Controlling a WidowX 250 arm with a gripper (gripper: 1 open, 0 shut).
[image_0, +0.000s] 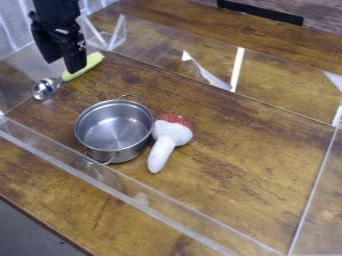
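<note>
My black gripper (59, 52) is at the upper left, hanging over a ladle with a light green handle (84, 64) and a shiny metal bowl (46, 90); it covers part of the handle. It is open, with no object seen in it. A steel pot (112, 130) with two handles stands in the middle left. Beside it on the right lies a white mushroom-like plush toy (167, 142) with a red top.
Clear plastic walls edge the wooden table (241, 150) on several sides, with some white tape at the back. The right half of the table is clear.
</note>
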